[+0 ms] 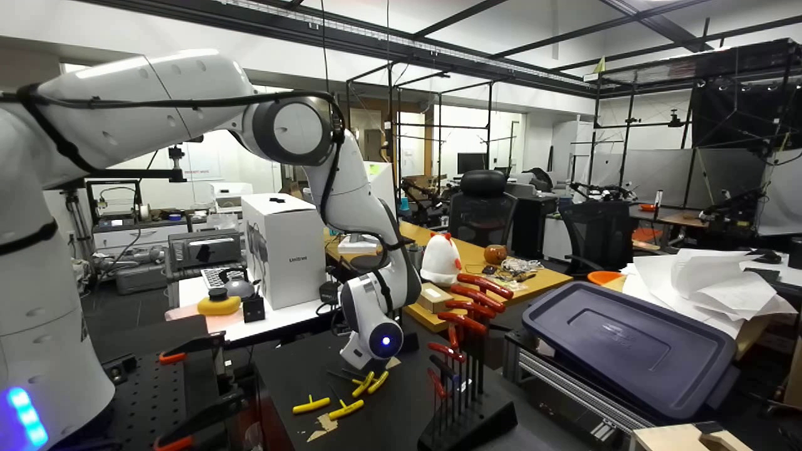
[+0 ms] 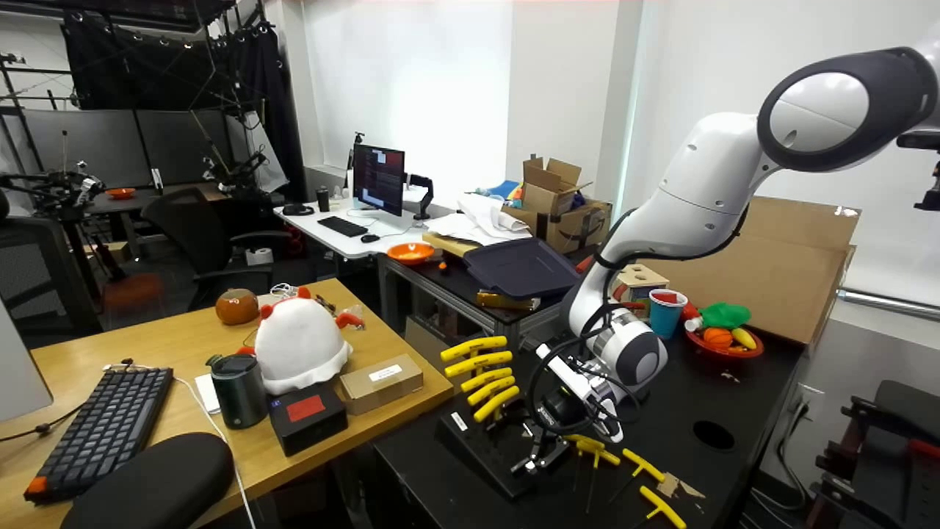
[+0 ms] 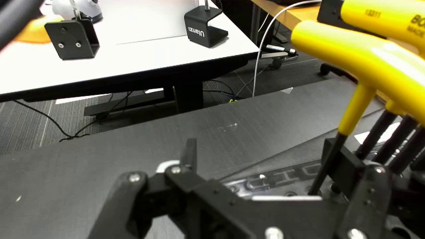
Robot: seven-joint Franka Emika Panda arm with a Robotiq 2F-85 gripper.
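In the wrist view my gripper stands open, its two fingers wide apart. A yellow T-handle hex key [image 3: 350, 55] stands upright on the right of that view, its dark shaft passing close by the right finger; whether they touch I cannot tell. In exterior view 2 several yellow T-handles [image 2: 476, 347] rise in a row from a black holder [image 2: 480, 458], with my gripper low beside it. Loose yellow T-handle keys [image 2: 645, 464] lie on the black table. In exterior view 1 the arm's wrist hides the fingers.
A second rack of red-handled keys [image 1: 466, 324] stands on the table in exterior view 1. A dark bin [image 1: 631, 346] lid is beyond it. Across a gap lies a white desk [image 3: 131, 59]. A red bowl with toy food [image 2: 727, 351] and a blue cup [image 2: 665, 316] sit behind the arm.
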